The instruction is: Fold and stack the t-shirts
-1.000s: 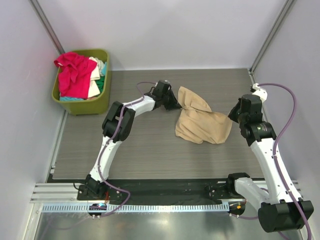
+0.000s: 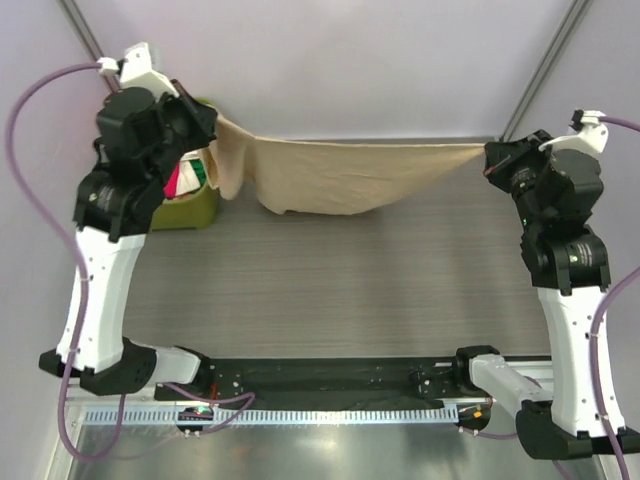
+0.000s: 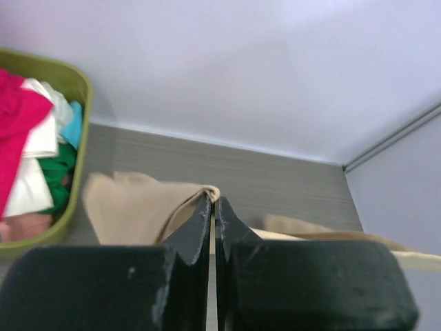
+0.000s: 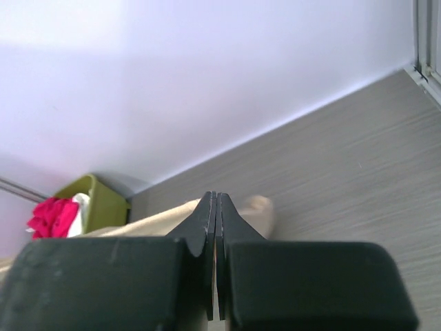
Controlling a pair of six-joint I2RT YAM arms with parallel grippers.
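Note:
A tan T-shirt (image 2: 340, 178) hangs stretched between my two grippers, raised high over the table. My left gripper (image 2: 207, 125) is shut on one end at upper left, cloth bunched at its fingertips. My right gripper (image 2: 488, 155) is shut on the other end at upper right. In the left wrist view the shirt's loose folds (image 3: 120, 207) hang beyond the fingers; in the right wrist view its edge runs off to the left.
A green bin (image 2: 186, 212) of red, white, green and blue clothes (image 3: 24, 131) stands at the back left, partly under my left arm. The grey table (image 2: 330, 290) below the shirt is clear. Walls border the back and sides.
My left gripper has risen and moved to the upper left, my right one upward. The shirt went from lying crumpled on the table to hanging stretched between them.

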